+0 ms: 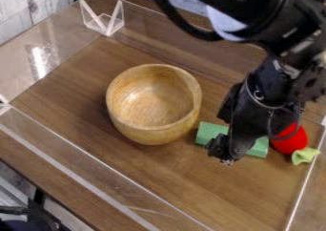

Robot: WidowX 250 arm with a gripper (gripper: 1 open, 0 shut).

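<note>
The black gripper [239, 130] is low on the right of the camera view, open, over a green block [211, 132] lying on the wooden table [140, 182]. Its fingers partly hide the block. A red object [293, 139] lies right of the gripper, partly behind it, with a small pale green piece [304, 155] at its lower end.
A wooden bowl [152, 104] stands left of the green block. Clear plastic edges border the table at left and front. The front and back-left of the table are clear.
</note>
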